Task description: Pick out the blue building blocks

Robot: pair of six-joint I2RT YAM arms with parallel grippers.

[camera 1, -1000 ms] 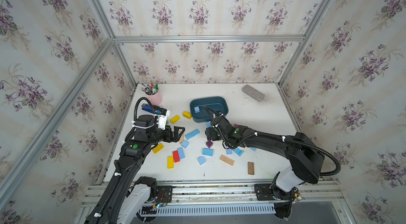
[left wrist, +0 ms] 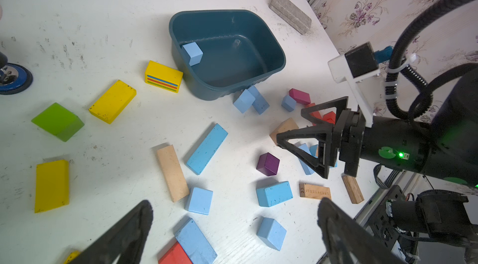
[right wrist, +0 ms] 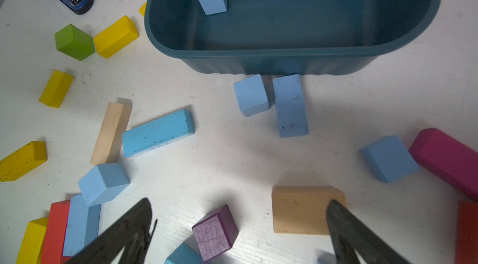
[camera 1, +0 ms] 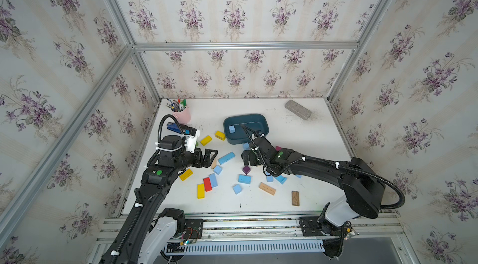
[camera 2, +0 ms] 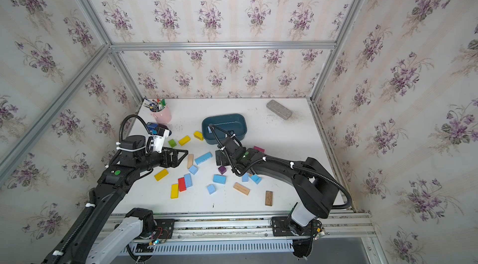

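One blue cube (left wrist: 193,52) sits inside the teal bin (left wrist: 226,82). Outside it are several blue blocks: a cube (right wrist: 251,95) beside an upright-lying bar (right wrist: 291,107) at the bin's front, a long bar (right wrist: 156,132), a cube (right wrist: 102,184) by the wooden stick and a cube (right wrist: 389,159) by a magenta block. Others lie nearer the front edge (left wrist: 271,234). My right gripper is open over the middle blocks, near a wooden block (right wrist: 308,209). My left gripper (camera 1: 203,158) stands open above the left-side blocks, nothing between its fingers.
Yellow, red, green, purple and wooden blocks are scattered around. A pen cup (camera 1: 181,112) and blue stapler-like object stand back left; a grey brick (camera 1: 297,109) lies back right. The back right table is mostly clear.
My right arm has shifted very slightly. The left arm and the blocks look unchanged.
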